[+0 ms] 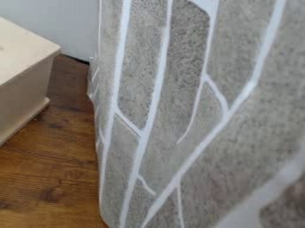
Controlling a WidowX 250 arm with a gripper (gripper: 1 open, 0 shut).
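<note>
A large curved surface [179, 107] with mottled grey patches divided by white branching lines fills the right two-thirds of the camera view, very close to the camera. No gripper shows in the view, so its fingers and anything at them are hidden from sight.
A cream box [18, 80] stands at the upper left on a brown wooden floor [48, 187]. A white wall [66, 22] rises behind it. Bare floor shows at the lower left, between the box and the patterned surface.
</note>
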